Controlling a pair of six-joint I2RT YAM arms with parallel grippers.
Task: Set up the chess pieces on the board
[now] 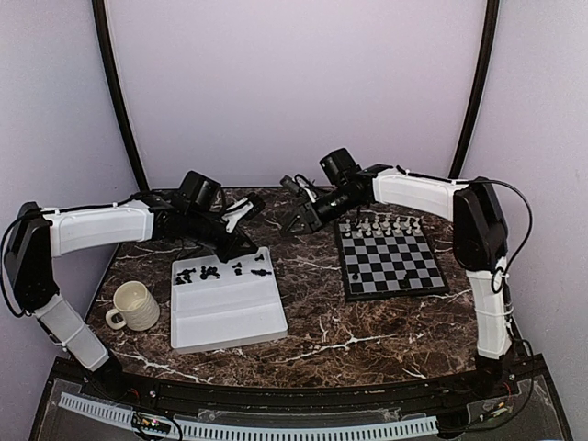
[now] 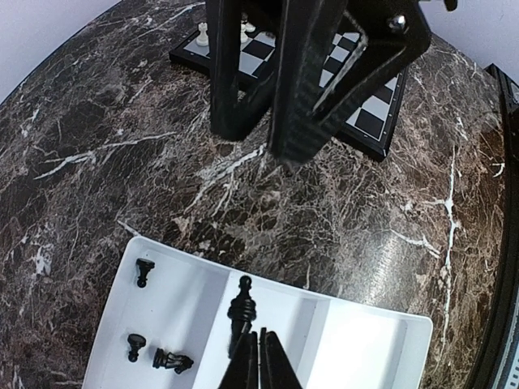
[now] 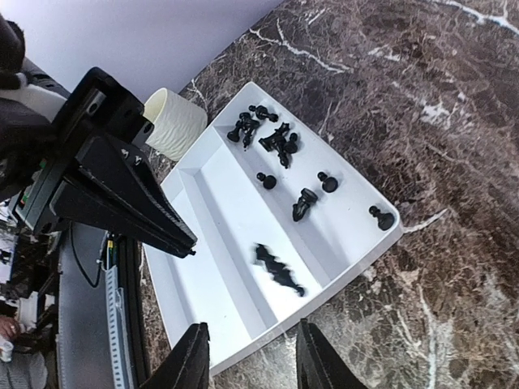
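Note:
My left gripper (image 1: 241,246) hangs over the white tray (image 1: 225,322) at its back right, shut, holding a black chess piece (image 2: 242,308) (image 3: 277,269). Other black pieces (image 1: 209,273) (image 3: 308,203) lie or stand in the tray's back compartment. My right gripper (image 1: 299,222) is open, empty, between tray and board, facing the left gripper. The chessboard (image 1: 390,266) on the right has white pieces (image 1: 379,225) along its back and a couple of dark pieces (image 1: 356,277) nearer the front.
A white mug (image 1: 137,307) stands left of the tray. The marble table (image 1: 349,340) is clear in front of the board and between tray and board.

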